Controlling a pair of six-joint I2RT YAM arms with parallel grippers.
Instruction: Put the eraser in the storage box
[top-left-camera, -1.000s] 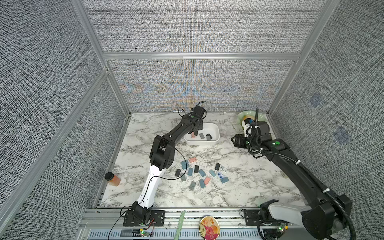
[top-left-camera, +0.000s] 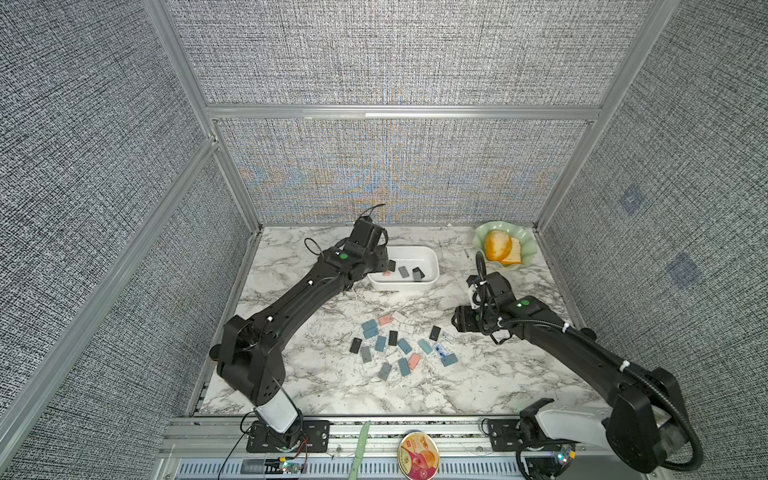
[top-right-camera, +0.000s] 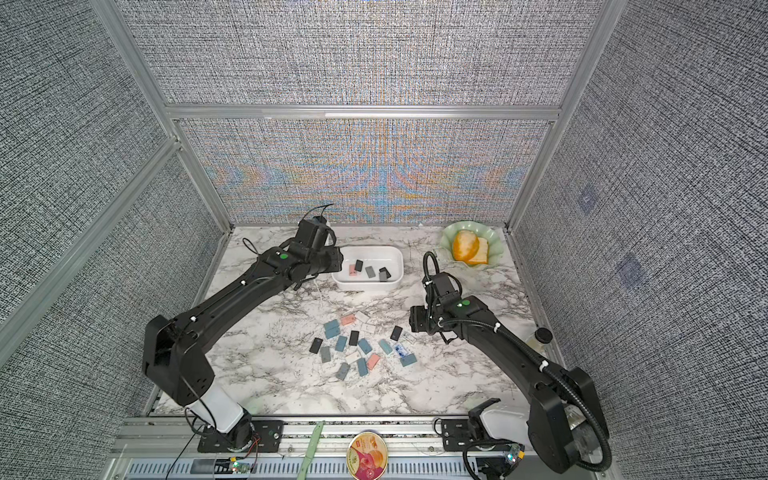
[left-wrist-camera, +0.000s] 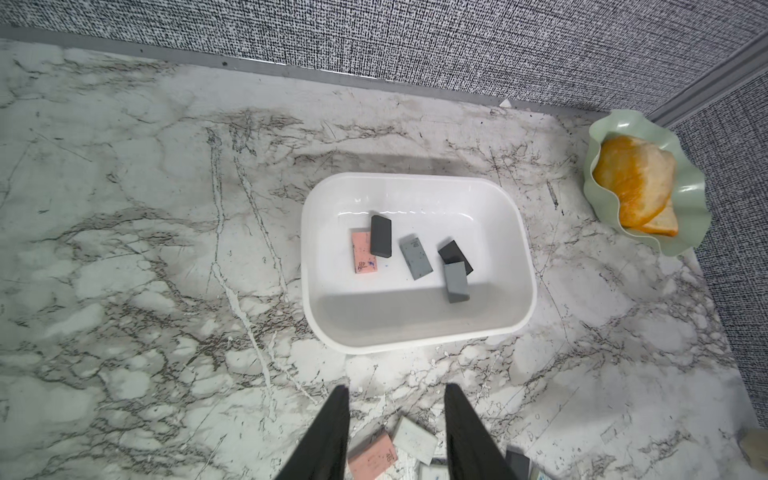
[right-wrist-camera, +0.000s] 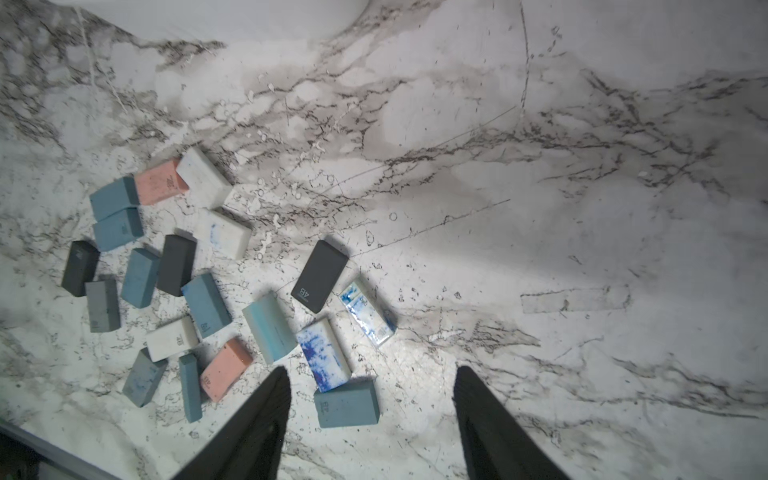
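The white storage box (left-wrist-camera: 416, 328) holds several erasers, among them a pink one (left-wrist-camera: 364, 261), black and grey ones. My left gripper is raised at the box's left side in the top views, fingers apart with nothing visible between them. Loose erasers in blue, pink, white and black, such as a black one (right-wrist-camera: 318, 276), are scattered on the front middle of the table. My right gripper hangs above the table right of these, open and empty, a blue eraser (right-wrist-camera: 347, 404) visible beyond its left finger.
A green scalloped bowl (left-wrist-camera: 688, 200) with bread stands at the back right. A jar (top-right-camera: 541, 342) stands near the table's right edge. The marble table (top-left-camera: 280, 248) is otherwise clear at the back left and right of the loose erasers.
My left arm has pulled leftward and back from over the box, its elbow swinging toward the table's left edge. The right gripper has moved down toward the front and left, away from the bowl.
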